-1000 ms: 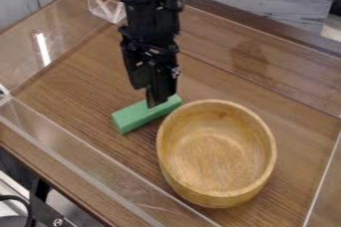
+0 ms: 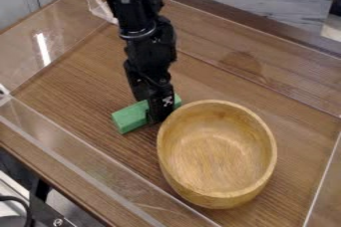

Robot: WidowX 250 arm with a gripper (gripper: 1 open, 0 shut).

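A green block lies flat on the wooden table, left of a large wooden bowl. My black gripper is down over the block's middle and right part, hiding some of it, with its fingers apart. Whether the fingertips touch the block is hard to tell.
The bowl stands close at the lower right of the block. The table is clear at the back right and to the left. A pale wall runs along the back, and a black cable lies at the lower left corner.
My gripper has come down from above onto the green block, its arm now more tilted. The block and bowl look unmoved.
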